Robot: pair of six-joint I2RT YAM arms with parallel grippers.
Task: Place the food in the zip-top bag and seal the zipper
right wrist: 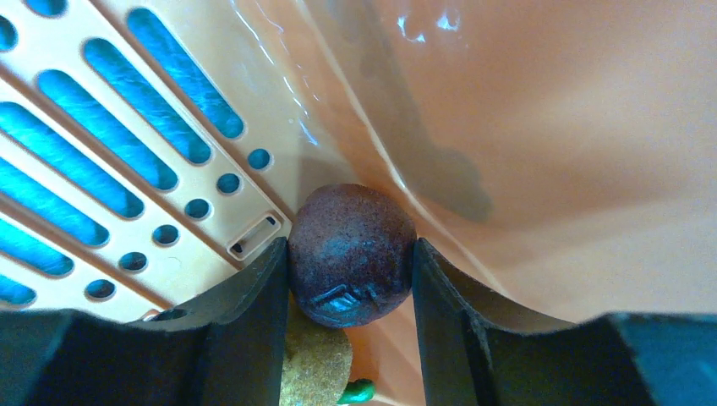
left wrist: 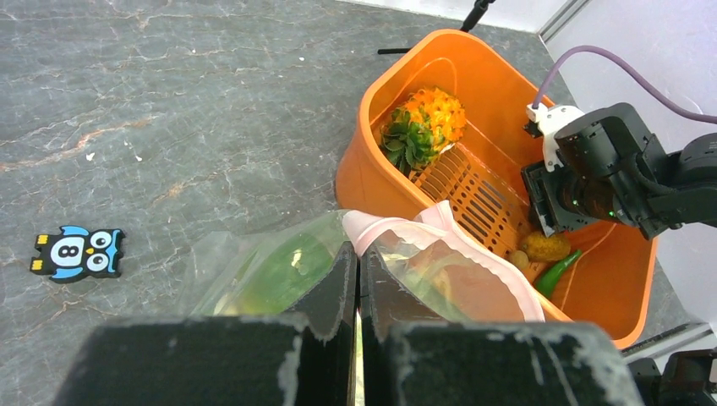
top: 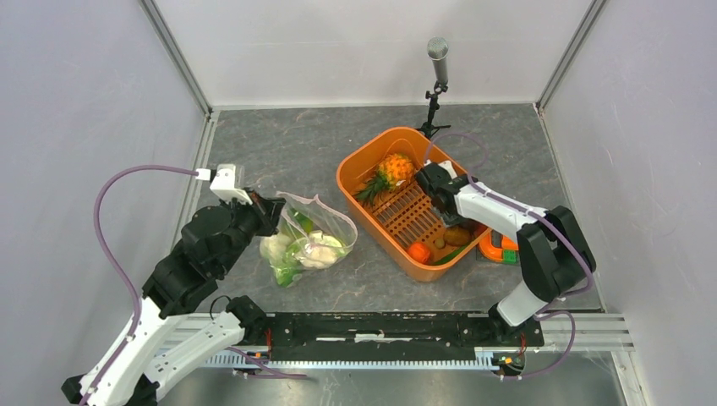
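Observation:
A dark purple round fruit [right wrist: 351, 254] sits between the fingers of my right gripper, which is shut on it down inside the orange basket [top: 353, 165]. In the left wrist view, my left gripper is shut on the pink zip rim [left wrist: 440, 241] of the clear bag [top: 338, 222]. The bag's mouth gapes toward the basket, with pale and green vegetables [top: 321, 252] inside. Also in the basket are a pineapple [top: 395, 170], an orange fruit [top: 418, 252], a brown potato-like item [left wrist: 545, 246] and a green pepper [left wrist: 558, 275].
An orange and green object [top: 500, 248] lies just right of the basket. Behind it stands a microphone-like post [top: 438, 63]. An owl-shaped piece [left wrist: 78, 254] rests on the grey table, which is clear to the left and at the back.

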